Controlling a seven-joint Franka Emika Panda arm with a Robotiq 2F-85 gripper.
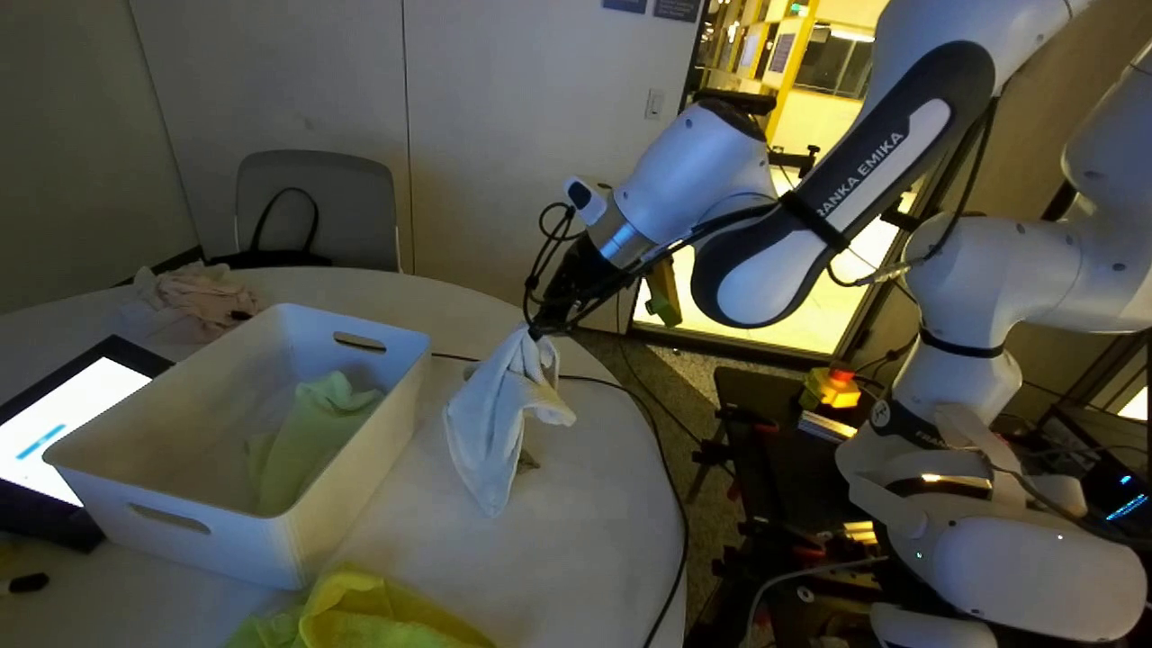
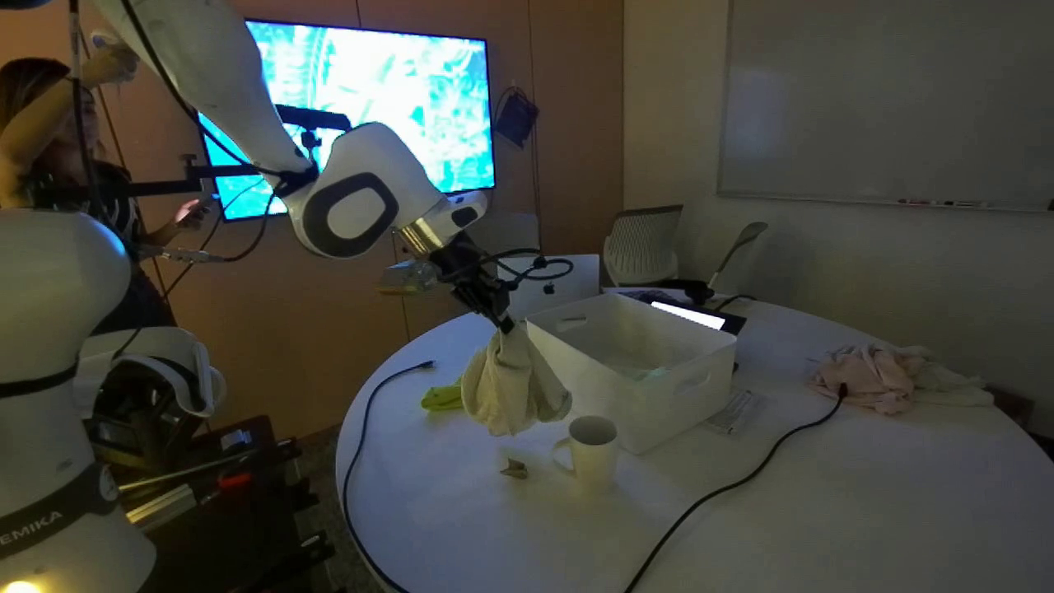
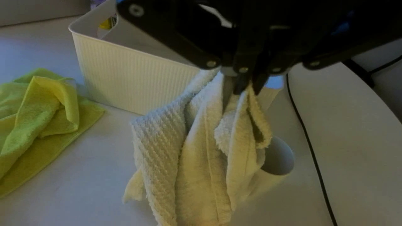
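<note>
A whitish towel hangs in folds from my gripper, which is shut on its upper part. In the second exterior view the towel is clear of the tabletop. From the wrist, the cloth drapes below the fingers, partly covering a white mug. To the left of the gripper in the first exterior view stands a white bin with a pale green cloth inside. A yellow-green towel lies crumpled on the table beside the bin.
The mug stands upright near the bin, with a small brownish object beside it. Black cables run across the table. A pink cloth and a lit tablet lie farther off.
</note>
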